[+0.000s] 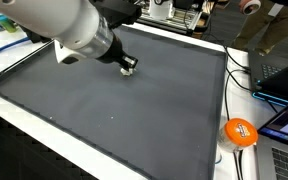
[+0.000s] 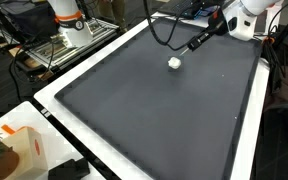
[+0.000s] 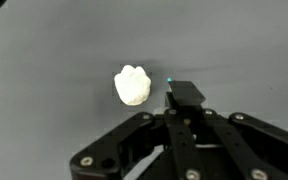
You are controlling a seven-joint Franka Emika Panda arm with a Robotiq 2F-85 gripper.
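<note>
A small white crumpled-looking lump [image 3: 133,86] lies on the dark grey board, left of my fingertips in the wrist view. In exterior view 2 the same white lump [image 2: 174,62] sits just in front of the arm's tip. My gripper points down at the board with its fingers together. Between them is something thin and dark with a tiny teal spot at its end, mostly hidden by the fingers. From exterior view 1, my gripper [image 1: 132,62] partly covers the white lump [image 1: 127,71]. Contact between them does not show; the wrist view has a gap.
The grey board [image 1: 144,115] is otherwise bare, with wide free room in front. Beyond its right side stand an orange-lidded container [image 1: 238,133] and laptops. Cables run along that side.
</note>
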